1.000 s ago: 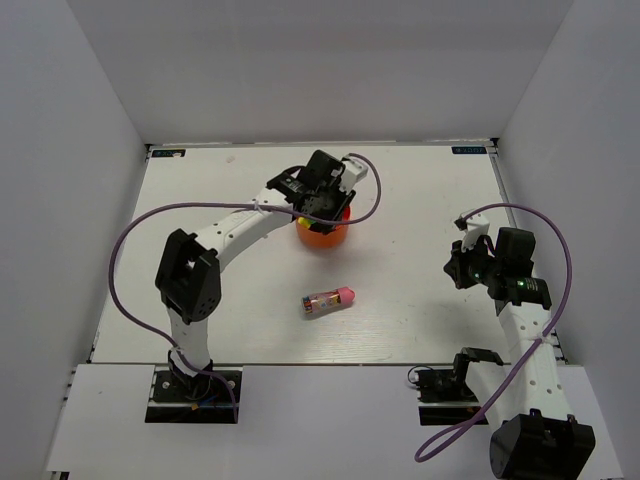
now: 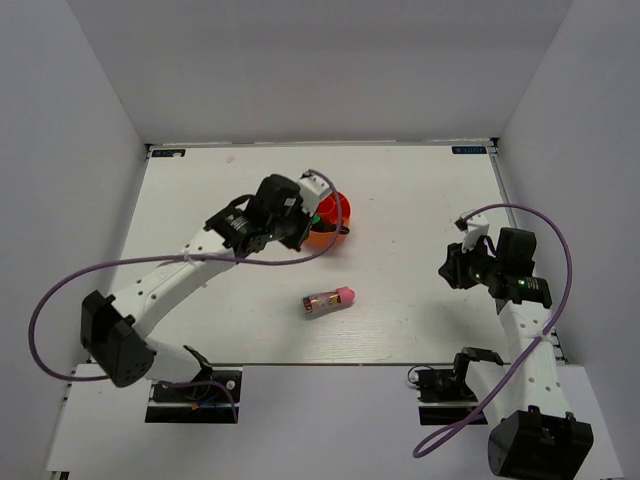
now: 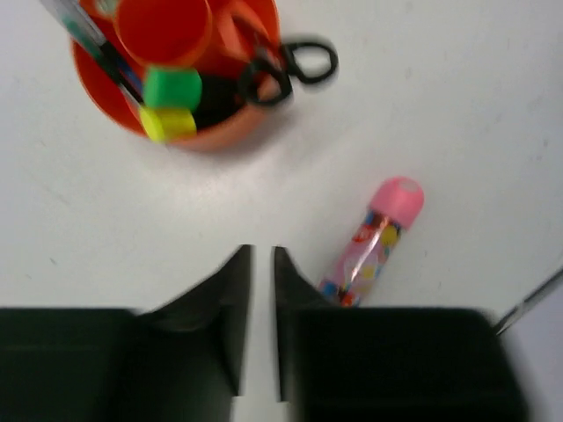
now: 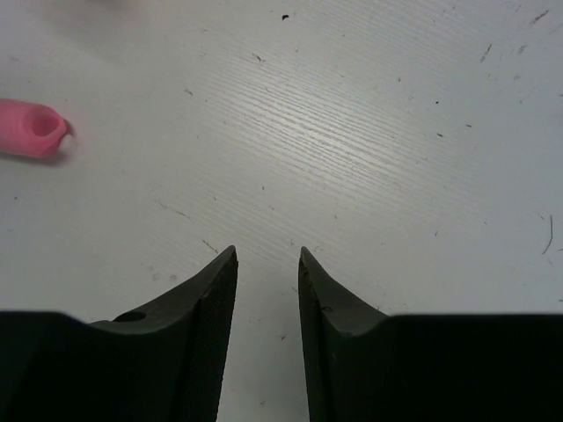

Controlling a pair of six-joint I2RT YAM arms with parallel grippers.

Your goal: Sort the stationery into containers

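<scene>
An orange round container (image 2: 326,240) stands at the back middle of the table. Inside it, the left wrist view shows black-handled scissors (image 3: 312,63), a green cap (image 3: 172,89), a yellow cap (image 3: 167,124) and slim pens. Nearer the front lies a pink-capped tube (image 2: 329,300) with a colourful patterned body, flat on the table. My left gripper (image 2: 297,246) hovers just left of the container, its fingers part open with only bare table showing between them. Far to the right, my right gripper (image 2: 447,282) is open and empty; its wrist view catches the pink cap (image 4: 33,129) at the left.
A purple cable (image 2: 150,260) runs along the left arm, and another (image 2: 565,285) loops beside the right arm. The white table (image 2: 420,200) is clear between the container and the right arm, and along its left side.
The left arm has drawn back from over the container, toward the left and front, and its wrist has turned. The tube and container stay put; the right gripper shifted slightly leftward.
</scene>
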